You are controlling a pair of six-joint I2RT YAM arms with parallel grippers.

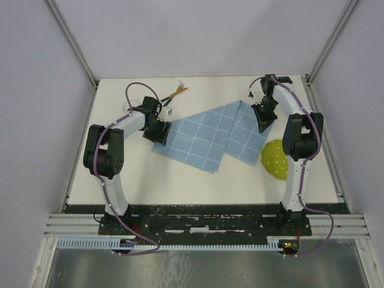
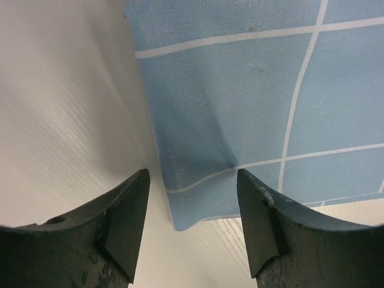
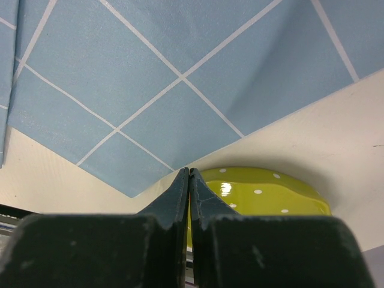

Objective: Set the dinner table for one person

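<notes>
A blue cloth with white grid lines (image 1: pixel 195 141) lies across the middle of the table, with a fold line near its right part. Over its left end is my left gripper (image 1: pixel 162 139), open. In the left wrist view, a cloth corner (image 2: pixel 186 213) lies between and beyond the spread fingers, not gripped. My right gripper is shut above the cloth's right part, nothing showing between its fingers. A green plate with pale dots (image 1: pixel 275 159) sits just right of the cloth; the right wrist view shows its rim (image 3: pixel 258 176) beyond the fingertips.
A fork with a wooden-coloured handle (image 1: pixel 178 91) lies at the back, with a dark-handled utensil beside it. Something clear and round (image 1: pixel 128 107) stands at the back left, partly hidden by my left arm. Bare table (image 1: pixel 144 186) shows at the front.
</notes>
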